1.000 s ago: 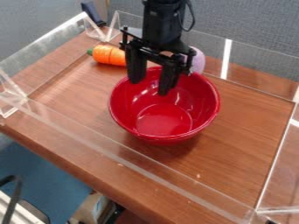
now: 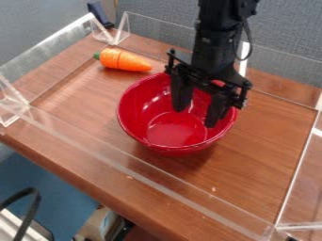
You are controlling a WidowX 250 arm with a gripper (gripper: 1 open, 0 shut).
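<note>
My black gripper (image 2: 198, 99) hangs over a red bowl (image 2: 157, 131) at the centre of the wooden table (image 2: 239, 184), its fingers spread open and reaching down into or just above the bowl. I see nothing clearly between the fingers. An orange toy carrot (image 2: 126, 60) with a green top lies at the back left, behind the bowl.
Low clear plastic walls border the table on the sides and front. A grey padded wall (image 2: 289, 47) stands behind. The table's front and right are clear. The area behind the gripper is hidden by the arm.
My gripper has moved right and downward over the bowl. The pale pink object seen a second ago behind the arm is now out of sight. The bowl and carrot look unmoved.
</note>
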